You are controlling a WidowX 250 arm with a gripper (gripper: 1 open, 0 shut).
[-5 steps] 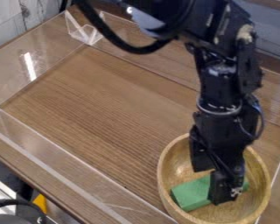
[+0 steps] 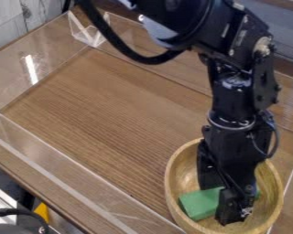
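Note:
A tan bowl [image 2: 183, 166] sits at the lower right of the wooden tray. Inside it lies a green block [image 2: 197, 205], partly hidden by my black gripper [image 2: 222, 196], which reaches down into the bowl over the block's right part. The gripper is open; whether its fingertips touch the block is hard to tell.
The wooden floor of the tray [image 2: 88, 119] is clear to the left and behind the bowl. Clear side walls run along the left and back edges. Dark cables and a small yellow item show outside at the lower left.
My gripper has shifted slightly and now sits lower over the green block, hiding more of its right part. The bowl looks about where it was.

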